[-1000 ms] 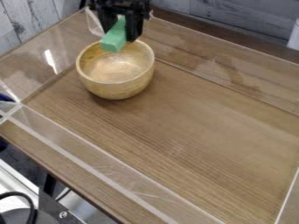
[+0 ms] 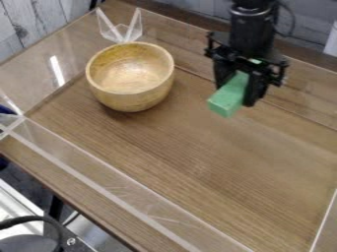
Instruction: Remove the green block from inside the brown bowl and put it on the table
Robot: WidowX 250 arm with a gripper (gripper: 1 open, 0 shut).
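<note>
My gripper [image 2: 246,69] is shut on the green block [image 2: 230,95], which hangs tilted from the fingers, right of the bowl. The block appears to be above the table, though its exact height is hard to judge from this angle. At the upper left the brown bowl [image 2: 130,99] stands upright on the wooden table [image 2: 198,172], and its inside looks empty.
A clear plastic piece [image 2: 121,27] with pointed tips stands behind the bowl. Bare table stretches across the middle, front and right. Black cables [image 2: 30,222] lie off the table's edge at the lower left.
My gripper has carried the green block from above the bowl to the right and towards the camera, clear of the rim. The bowl has stayed in place.
</note>
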